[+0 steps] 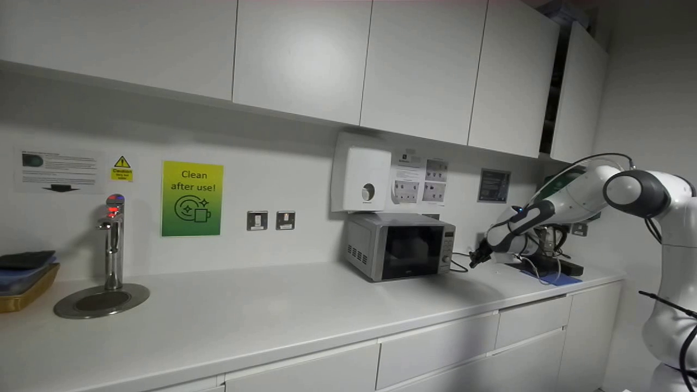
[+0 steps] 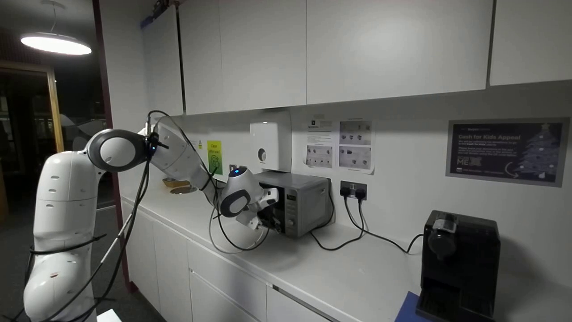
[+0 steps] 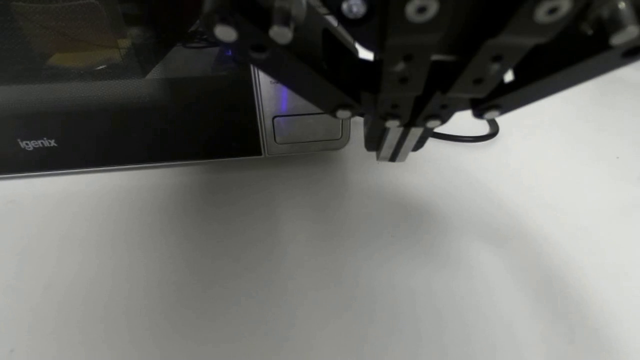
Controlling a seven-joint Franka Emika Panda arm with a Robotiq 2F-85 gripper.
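A silver microwave with a dark glass door sits on the white counter, its door closed. In the wrist view, the wide button at the foot of its control panel shows just left of my gripper. The fingers are shut, with nothing visible between the fingertips. From exterior view 1, the gripper hangs a little above the counter, to the right of the microwave's front. In exterior view 2 the hand partly covers the microwave's front, and its fingertips are hard to make out.
A black coffee machine stands on a blue mat farther right. Cables run from the wall socket over the counter. A tap and drain lie at the far left. The counter left of the microwave is clear.
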